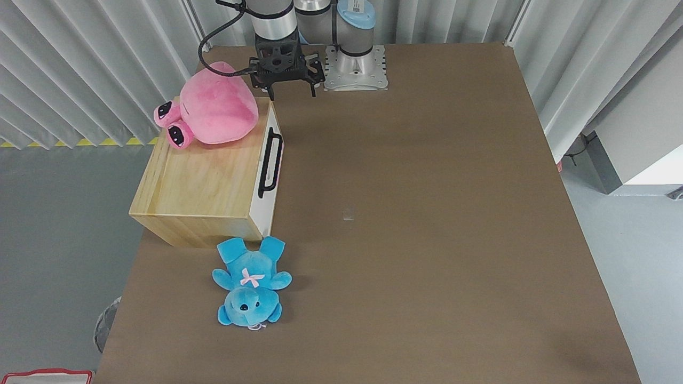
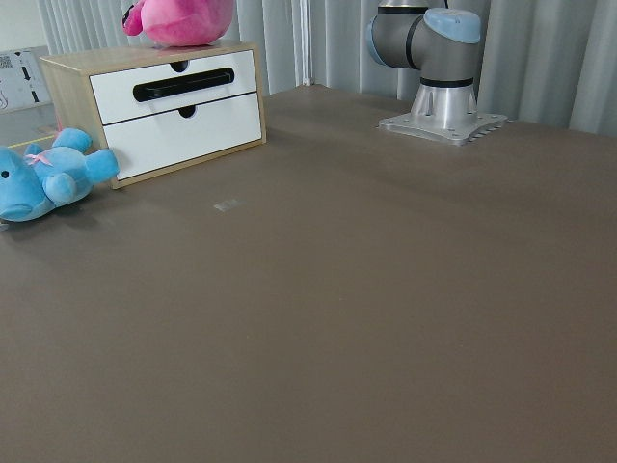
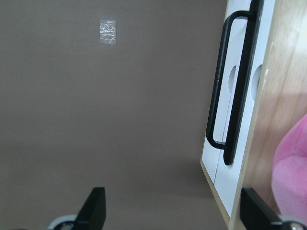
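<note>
My gripper (image 1: pixel 292 89) hangs at the back of the table, above and beside the pink plush (image 1: pixel 217 105), which sits on a wooden cabinet (image 1: pixel 205 179) with two white drawers. In the wrist view the gripper has its fingers wide apart, nothing between them; the upper drawer's black handle (image 3: pixel 243 81) runs along the right. A blue plush bear (image 1: pixel 253 301) lies on the table beside the cabinet's near end, also seen in the left camera view (image 2: pixel 58 178).
The brown table (image 1: pixel 448 224) is clear to the right of the cabinet. A small clear patch of tape (image 3: pixel 107 31) lies on it. The robot's base (image 1: pixel 371 73) stands at the back edge, with curtains behind.
</note>
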